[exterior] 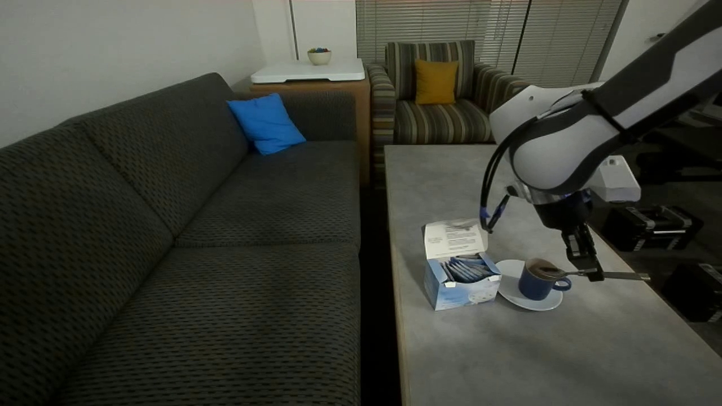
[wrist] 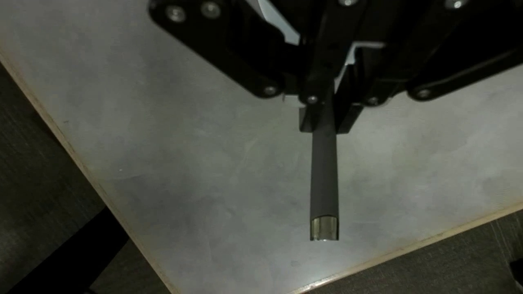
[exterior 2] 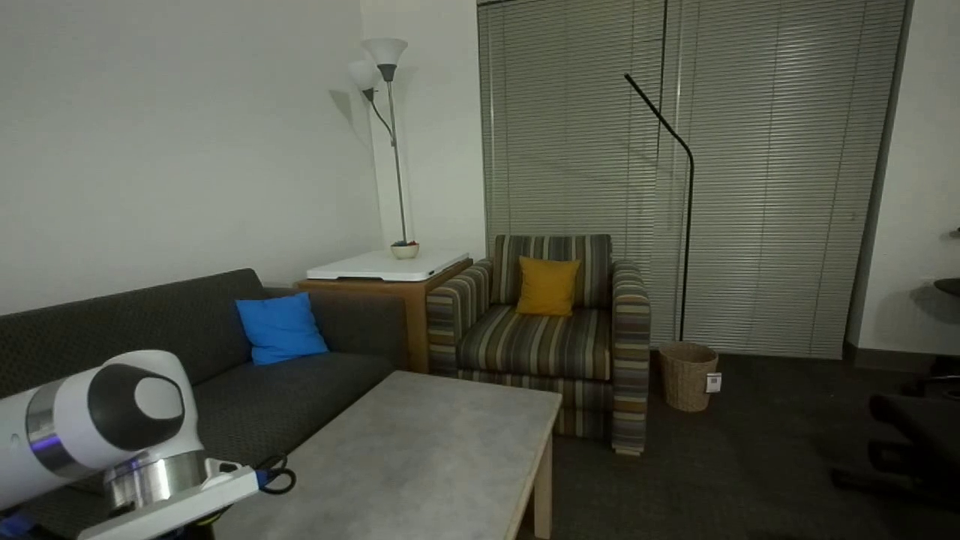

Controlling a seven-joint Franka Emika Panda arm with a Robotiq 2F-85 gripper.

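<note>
In exterior view 1 my gripper (exterior: 594, 274) is shut on a long-handled utensil (exterior: 626, 276), which lies roughly level to the right of a blue cup (exterior: 535, 287). The utensil's head reaches over the cup's mouth; whether it dips inside or touches the rim I cannot tell. The cup stands upright on a white saucer (exterior: 514, 304). Seen from the wrist, the grey handle (wrist: 324, 176) with its metallic end sticks out from between the fingers. Neither the cup nor the utensil's head shows in the wrist view.
Left of the saucer, close against it, is an open blue-and-white box (exterior: 460, 294) of packets, its lid raised. The grey table (exterior: 575, 358) is bare towards the front and the back. A dark sofa (exterior: 271, 291) runs along the table's left side.
</note>
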